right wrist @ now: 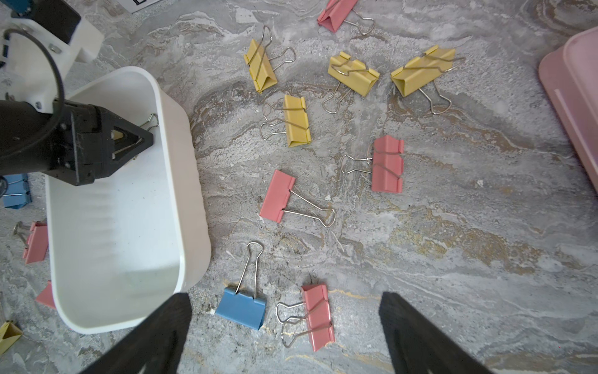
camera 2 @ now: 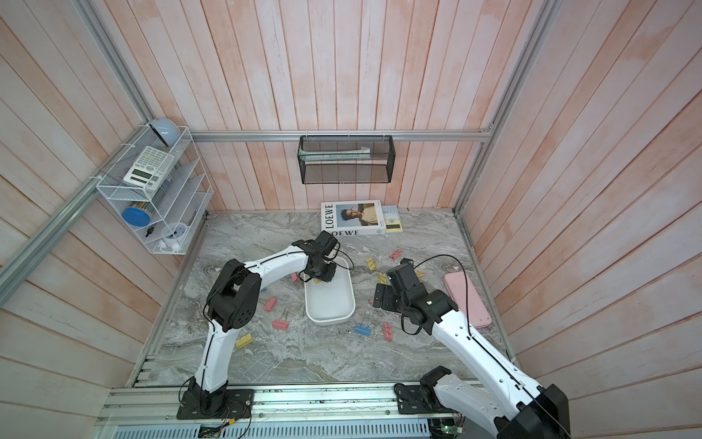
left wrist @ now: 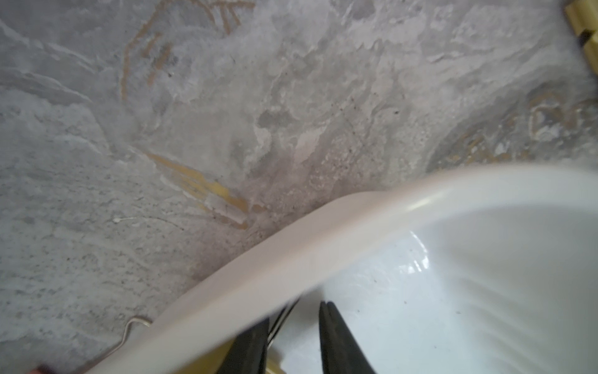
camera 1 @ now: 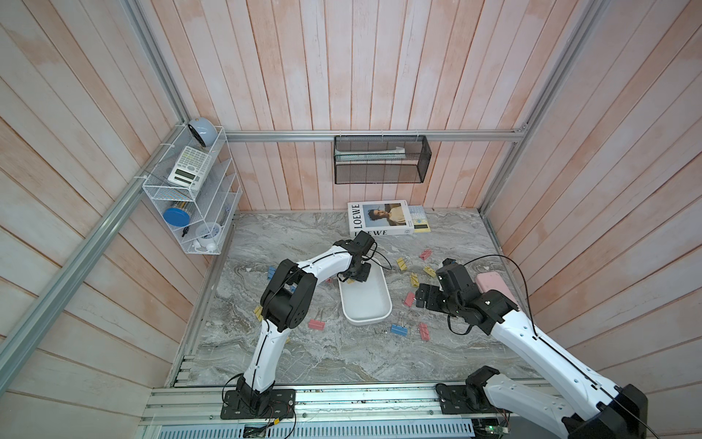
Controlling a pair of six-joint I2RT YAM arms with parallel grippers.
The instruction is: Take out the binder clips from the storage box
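Note:
The white storage box [right wrist: 118, 237] stands on the marble table. My left gripper reaches down inside its far end, its dark fingers apart. Beside one finger, against the box wall, lies a yellow binder clip [left wrist: 211, 360] with a wire handle; the clip is partly cut off by the rim. I cannot tell whether the fingers touch it. The rest of the box floor visible in the right wrist view is bare. My right gripper hangs open above the table, right of the box, with a red clip [right wrist: 318, 316] on the surface below.
Several yellow, red and blue clips lie loose right of the box, such as a blue clip [right wrist: 241, 308] and a yellow clip [right wrist: 297, 121]. More lie to its left. A pink case [camera 2: 468, 298] sits at the right, a book [camera 2: 352, 218] at the back.

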